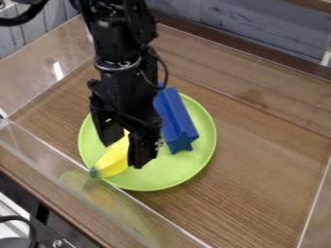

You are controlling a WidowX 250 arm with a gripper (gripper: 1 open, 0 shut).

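Observation:
The black arm comes down from the top of the camera view, and its gripper [127,136] hangs low over a green plate [168,172], its fingers apart. Under the left finger lies a yellow object [114,157] with a teal tip at the plate's lower left, partly hidden by the gripper. Whether a finger touches it, I cannot tell. On the plate's right side, beside the gripper, lies a blue block-like object [176,114].
The wooden surface [258,155] is clear to the right and behind the plate. A pale wall or ledge runs along the back, and clear edging with a cable lies at the lower left.

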